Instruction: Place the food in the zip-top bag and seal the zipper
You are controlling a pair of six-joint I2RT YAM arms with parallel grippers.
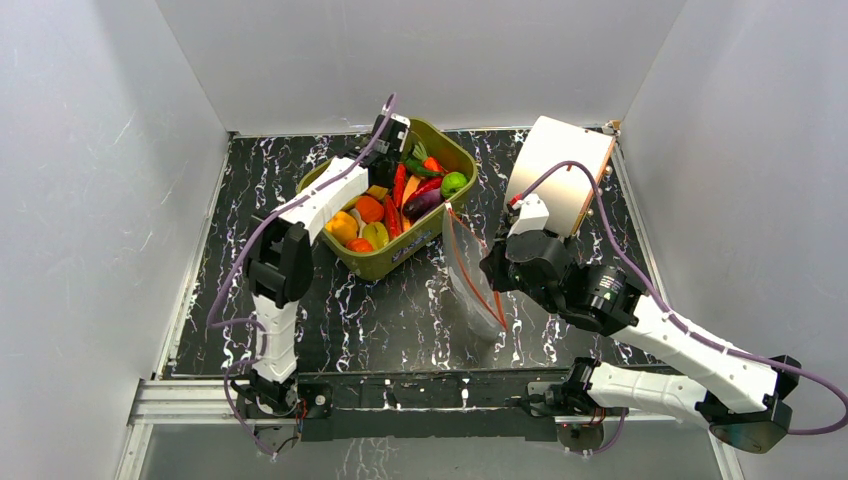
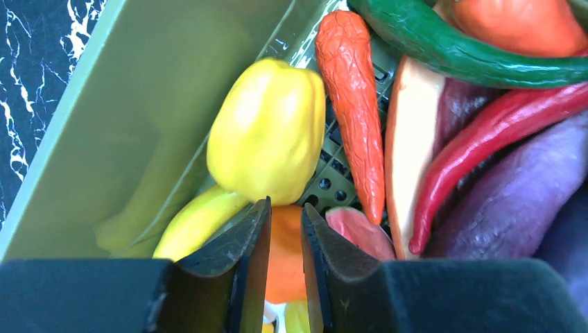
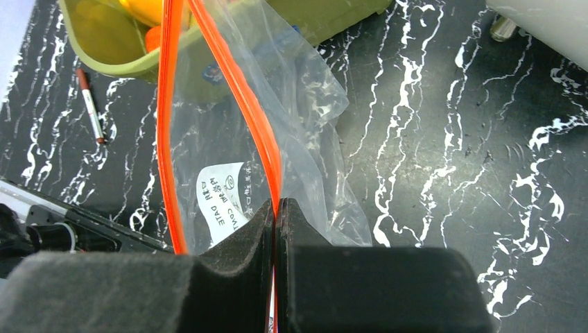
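My left gripper hangs over food in the green bin (image 2: pixel 125 83), its fingertips slightly apart; whether anything is between them is unclear. Below and around it are a yellow pepper (image 2: pixel 263 132), red carrot (image 2: pixel 350 97), green chili (image 2: pixel 471 59), red chili (image 2: pixel 478 132) and eggplant (image 2: pixel 513 194). My right gripper is shut on the clear zip-top bag (image 3: pixel 312 173) at its orange zipper edge. The bag stands upright in front of the bin, its two zipper strips apart at the top.
A white curved object (image 1: pixel 560 165) stands at the back right. A marker (image 3: pixel 91 104) lies on the marble-patterned table (image 3: pixel 451 173) near the bin. Walls border the work area at back and sides; table front-centre is mostly clear beside the bag.
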